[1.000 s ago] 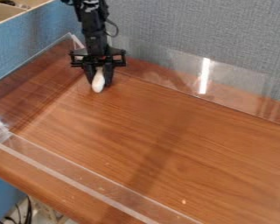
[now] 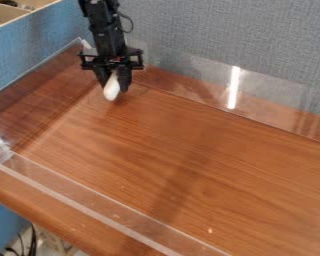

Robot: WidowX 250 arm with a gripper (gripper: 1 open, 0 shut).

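Observation:
In the camera view, my black gripper (image 2: 112,72) hangs at the far back-left of the wooden table, close to the back wall. It is shut on a small white elongated object (image 2: 111,88), held upright below the fingers. Whether that object touches the tabletop is hard to tell.
The wooden table (image 2: 190,170) is otherwise clear. Transparent low walls edge it at the back, left and front. A light wooden box (image 2: 8,12) sits at the top left beyond a blue panel, and black cables lie off the table at the lower left.
The gripper and the white object have shifted very slightly left and up in the view over the last second.

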